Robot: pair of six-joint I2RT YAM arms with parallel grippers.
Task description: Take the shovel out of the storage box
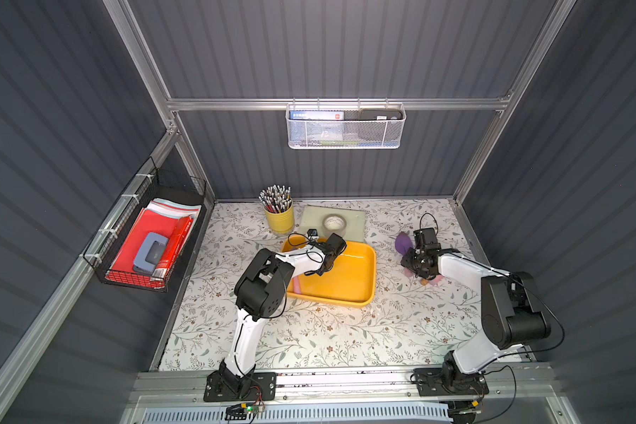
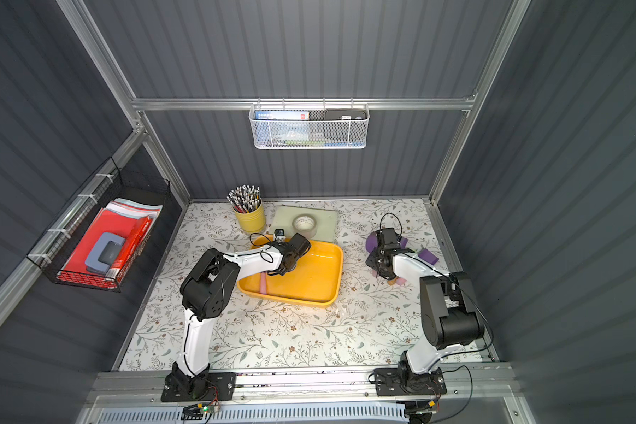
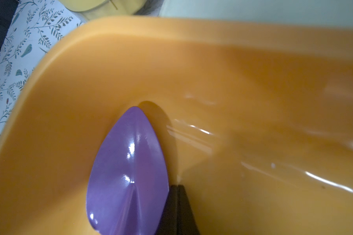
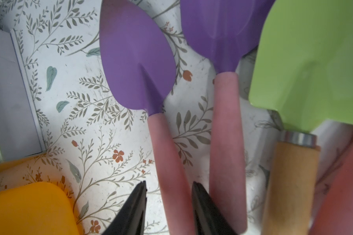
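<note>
The orange storage box (image 1: pixel 346 282) sits mid-table with a purple-bladed shovel (image 3: pixel 129 164) in its left part; the shovel's pink handle (image 2: pixel 263 282) shows from above. My left gripper is shut, its fingertips at the blade's right edge and nothing visible between them. On the table to the right lie three more shovels with purple blades and pink handles: one at left (image 4: pixel 137 58), the others to its right. My right gripper is part open, its fingers on either side of the left one's handle, not visibly closed on it.
Between the middle and rightmost of those shovels lies a green tool (image 4: pixel 309 66) with a wooden handle. A yellow cup of pencils (image 1: pixel 280 219) and a tape roll (image 1: pixel 334 224) on a pale green board stand behind the box. The front of the table is clear.
</note>
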